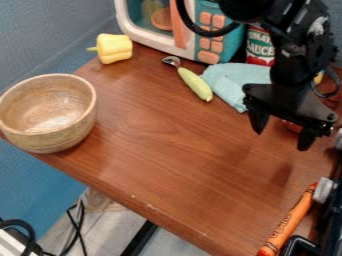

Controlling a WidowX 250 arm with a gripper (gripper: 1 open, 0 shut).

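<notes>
The black gripper (pixel 281 126) hangs at the right of the table, pointing down, its fingers apart. A red object behind it is mostly hidden by the gripper and arm. A wooden bowl (pixel 47 135) sits at the left of the table (pixel 167 175). A yellow toy corn (pixel 197 86) lies near the back beside a small spoon (pixel 171 61), and a yellow pepper-like piece (pixel 110 48) is at the back left.
A light blue cloth (pixel 230 80) lies behind the gripper, with a toy microwave (pixel 181 25) and a red-green can (pixel 261 45) at the back. An orange crayon-shaped object (pixel 285 225) lies at the front right. The table's middle is clear.
</notes>
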